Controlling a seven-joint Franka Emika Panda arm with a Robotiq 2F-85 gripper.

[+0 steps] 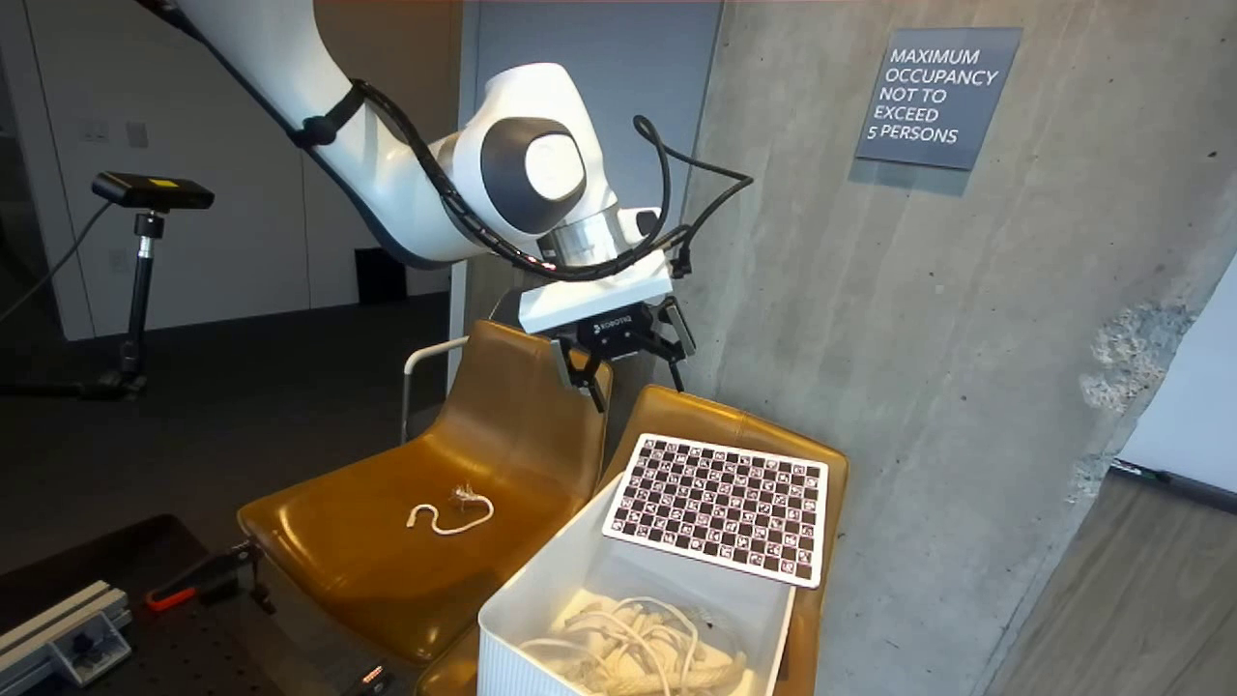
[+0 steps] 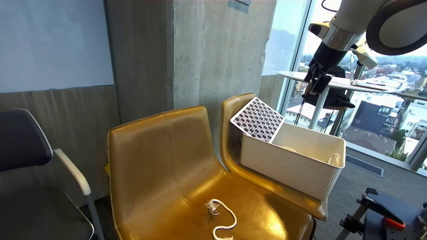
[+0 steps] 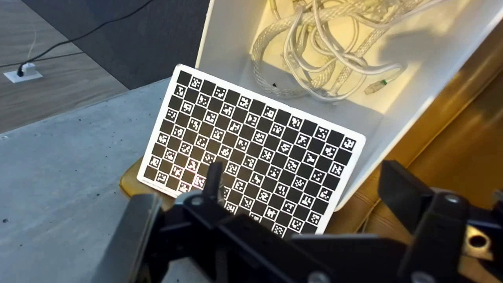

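Observation:
A tangle of white ropes and cables [image 1: 632, 644] lies on the floor of the white bin [image 1: 510, 632]; the wrist view shows the same ropes [image 3: 325, 52] in a loose heap. Above the chair backs, clear of the bin, hangs my gripper [image 1: 638, 394], open and empty. Its dark fingers [image 3: 401, 195] are spread wide in the wrist view, with the checkered board [image 3: 254, 155] beyond them. A short piece of white rope [image 1: 454, 528] with a frayed end rests by itself on the brown chair seat [image 2: 176, 216].
The checkered board [image 2: 260, 120] leans across the bin's back end, covering part of the opening. Behind stands a concrete wall [image 1: 928, 383]. A camera on a stand [image 1: 151, 191] is at the left. The bin's front part is uncovered.

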